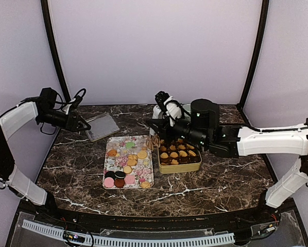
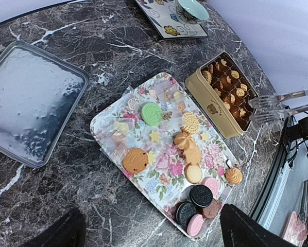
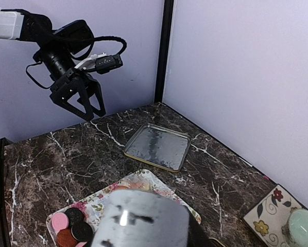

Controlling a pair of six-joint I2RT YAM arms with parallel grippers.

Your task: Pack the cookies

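Note:
In the top view, my right gripper [image 1: 155, 124] is shut on silvery tongs [image 1: 152, 139]. The tips hang between the floral tray [image 1: 107, 174] and the gold tin [image 1: 180, 168], with no cookie visible in them. Their blurred pale handle [image 3: 143, 218] fills the bottom of the right wrist view, while the forked ends [image 2: 277, 107] show beside the tin in the left wrist view. Rows of cookies [image 1: 182, 154] sit inside the tin. Loose cookies lie on the tray, among them a green one [image 2: 152, 113] and an orange-brown one [image 2: 135, 160]. Far left, my left gripper [image 1: 82, 125] hovers open and empty.
An empty metal tray [image 2: 33, 103] lies at the back left. Behind the tin are a flower-patterned board [image 2: 164, 20] and a pale green bowl [image 2: 192, 10]. Bare marble counter [image 1: 210, 195] stretches across the front.

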